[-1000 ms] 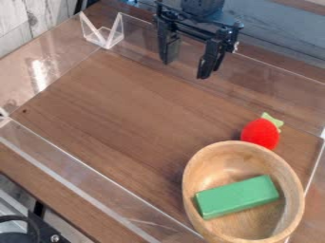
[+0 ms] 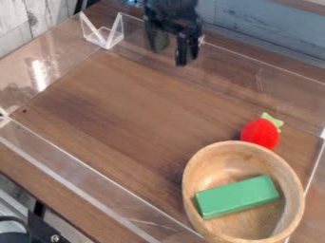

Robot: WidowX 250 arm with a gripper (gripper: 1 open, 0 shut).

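Observation:
My dark gripper (image 2: 174, 40) is at the top centre of the view, over the back of the wooden table (image 2: 114, 123). It is blurred, so whether it is open or shut is unclear. A green block (image 2: 235, 196) lies inside a round wooden bowl (image 2: 203, 167) at the lower right. A red strawberry-like object (image 2: 259, 134) with a pale green top lies just behind the bowl.
A clear plastic holder (image 2: 105, 28) stands at the back left. Transparent low walls run along the table's edges. The middle and left of the tabletop are bare.
My gripper has moved left and toward the top of the view and now looks smaller. The bowl, block and red object have not moved.

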